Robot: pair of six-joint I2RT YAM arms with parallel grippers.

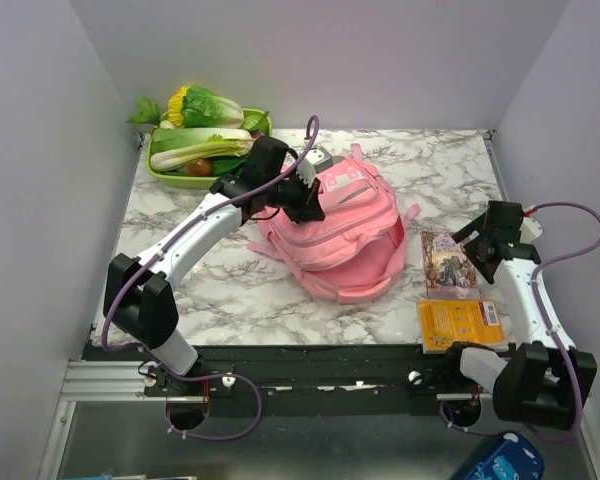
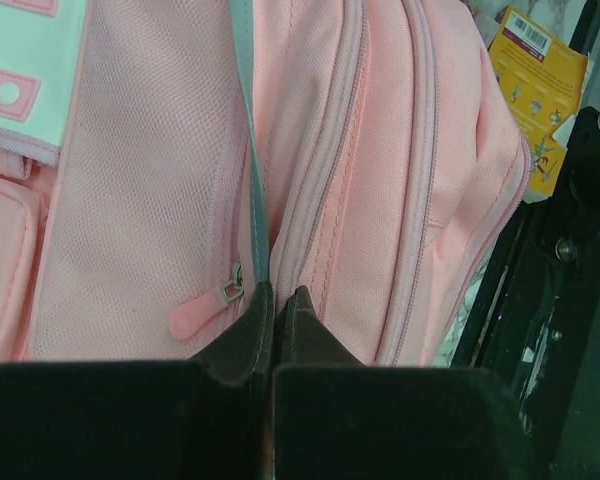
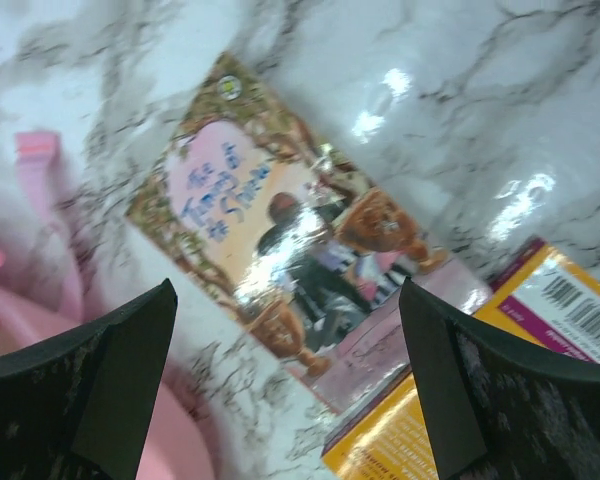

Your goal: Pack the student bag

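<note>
The pink backpack (image 1: pixel 345 235) sits mid-table, its mouth gaping toward the right and front. My left gripper (image 1: pixel 310 215) is over its upper left side; in the left wrist view the fingertips (image 2: pixel 262 300) are shut on the pink piped edge of the bag, near a zipper pull (image 2: pixel 200 312). Whether anything lies inside the bag is hidden. On the right, a book with teddy bears on its cover (image 3: pixel 290 240) lies flat. A yellow book (image 1: pixel 462 324) adjoins it at the front. Above the bear book hangs my right gripper, open and empty.
A green basket of vegetables (image 1: pixel 185 181) fills the back left corner. A small grey object (image 1: pixel 321 159) shows behind the bag. Bare marble lies at the front left and back right. A blue item (image 1: pixel 502 460) is below the front edge.
</note>
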